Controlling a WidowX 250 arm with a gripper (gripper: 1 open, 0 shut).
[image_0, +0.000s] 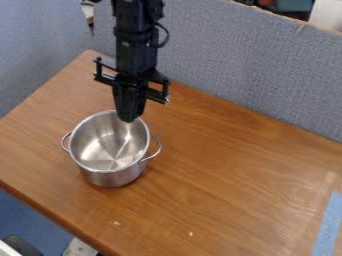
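A steel pot (110, 160) with two wire side handles stands on the wooden table (241, 190), left of the middle. The black gripper (130, 114) points straight down over the back rim of the pot, its tip overlapping the upper part of the opening from this view. It looks shut, with nothing visible between its fingers; whether it touches the pot cannot be told.
The wooden table is clear to the right of the pot and behind it. Grey padded walls border the back and left. A pale blue strip (325, 222) lies along the right edge.
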